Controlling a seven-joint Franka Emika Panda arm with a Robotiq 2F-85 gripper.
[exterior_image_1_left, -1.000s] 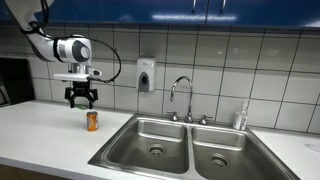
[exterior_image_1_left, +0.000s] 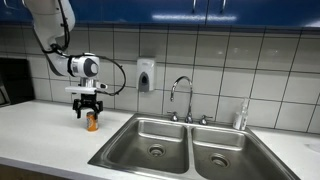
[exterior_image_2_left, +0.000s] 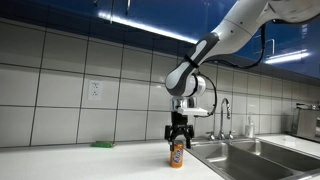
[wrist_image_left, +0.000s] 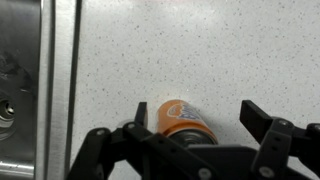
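Note:
An orange bottle or can (exterior_image_1_left: 92, 122) with a dark top stands upright on the white counter, left of the sink. Just above and around its top is my gripper (exterior_image_1_left: 88, 109), pointing down. In the wrist view the orange bottle (wrist_image_left: 184, 120) shows between the spread fingers, closer to the left finger (wrist_image_left: 141, 115) than to the right finger (wrist_image_left: 254, 115). The fingers stand open and do not grip it. Exterior view 2 has the same orange bottle (exterior_image_2_left: 176, 157) directly under the gripper (exterior_image_2_left: 179, 140).
A double-basin sink (exterior_image_1_left: 190, 143) with a faucet (exterior_image_1_left: 182, 92) lies to the right. Against the wall is a green object (exterior_image_2_left: 103, 144). Beyond the sink stands a clear bottle (exterior_image_1_left: 240, 118). Bare counter (exterior_image_1_left: 45, 135) stretches left of the orange bottle.
The arm has come down and to the right, bringing my gripper from above and left of the orange bottle to just over its top. The bottle has stayed in place.

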